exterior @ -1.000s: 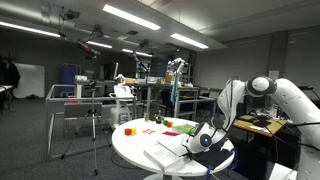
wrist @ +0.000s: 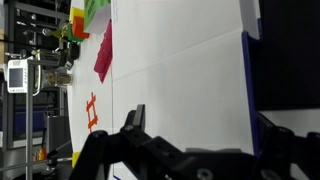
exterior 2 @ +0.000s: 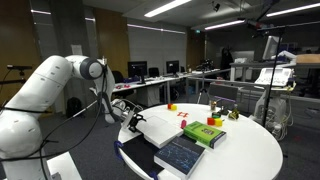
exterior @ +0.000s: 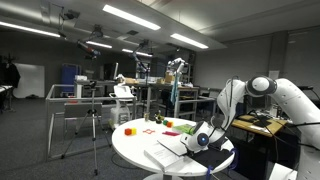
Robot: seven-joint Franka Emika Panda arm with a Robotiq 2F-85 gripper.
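Note:
A white panel with a blue edge fills the middle of the wrist view, and a dark surface lies to its right. In exterior view 2 the white panel rises at a slant beside a dark, blue-edged box. My gripper is open, its fingers wide apart over the white panel. The right finger reaches close to the blue edge; whether it touches cannot be made out. From outside, the gripper appears at the panel's near side, its tips too small to read.
A green box stands past the panel. Small red and yellow blocks and an orange frame-shaped piece lie on the round white table. Much of the table away from the arm is clear. A tripod stands beyond it.

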